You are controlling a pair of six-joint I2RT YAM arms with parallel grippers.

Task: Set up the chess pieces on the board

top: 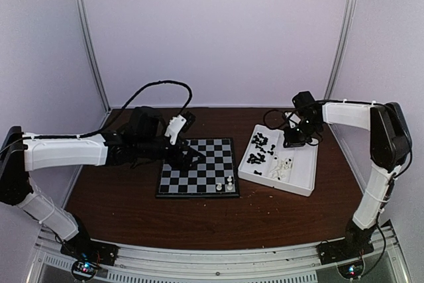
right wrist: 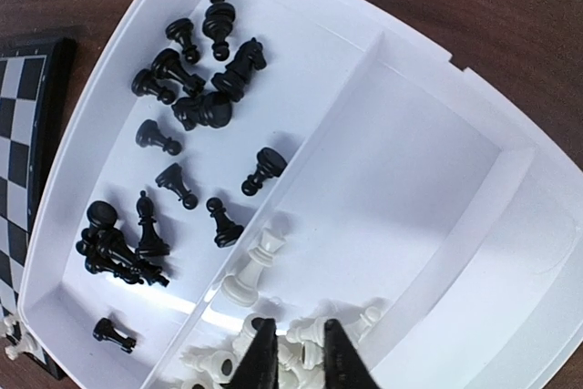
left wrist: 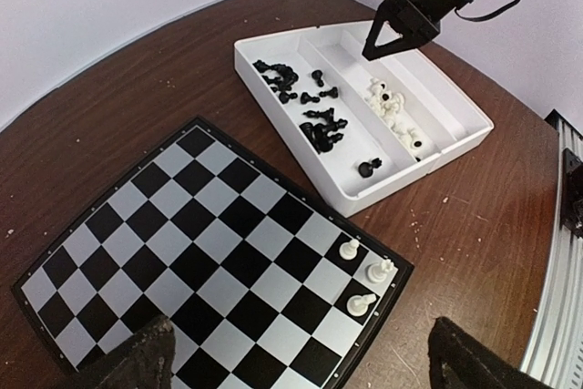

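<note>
The black-and-grey chessboard [top: 215, 152] lies mid-table, with three white pieces at one corner: two upright pieces [left wrist: 349, 249] [left wrist: 380, 270] and another [left wrist: 361, 304] that looks tilted. Over the board, my left gripper is open and empty, its fingers wide apart. My right gripper hovers above the white tray [right wrist: 102, 102]; its fingers are parted, with a small gap. Beyond those fingertips white pieces [right wrist: 219, 364] lie heaped in the middle compartment, and I see none clearly held. One white piece [right wrist: 250, 271] lies apart along the divider. Black pieces [right wrist: 168, 70] fill the left compartment.
The tray's divider [right wrist: 342, 97] separates black from white pieces. Its right-hand compartment [left wrist: 428, 84] looks empty. Bare table [top: 199, 220] lies in front of the board, and walls close in the sides and back.
</note>
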